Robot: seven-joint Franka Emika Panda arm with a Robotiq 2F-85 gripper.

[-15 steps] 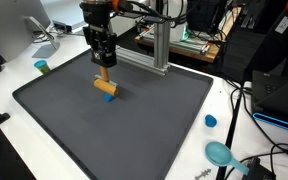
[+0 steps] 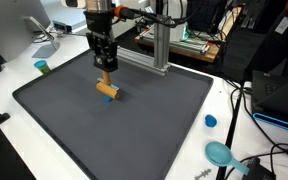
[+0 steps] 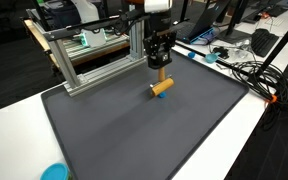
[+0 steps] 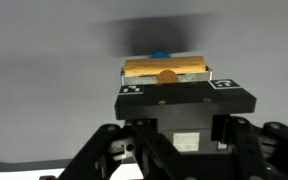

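A wooden mallet (image 2: 107, 89) hangs head-down, its head lying crosswise and its handle rising into my gripper (image 2: 105, 67). The gripper is shut on the handle. In exterior view 2 the head (image 3: 162, 88) is tilted. From the wrist view, the head (image 4: 166, 66) spans the gap just beyond the dark gripper block. Close by the head is a small blue piece (image 2: 109, 98), mostly covered in the wrist view, where only a bit of the blue piece (image 4: 160, 54) peeks out. I cannot tell whether the head touches it.
The dark grey table (image 2: 134, 125) is largely bare around the mallet. A metal rail (image 3: 106, 72) borders one side. A blue cup-like object (image 2: 210, 121) and a light-blue object (image 2: 224, 155) lie off the table's right side; a blue-topped green can (image 2: 42, 67) stands at the far left.
My gripper and the mallet have come down very slightly and shifted a touch to the right in exterior view 1. The blue piece has stayed in place.
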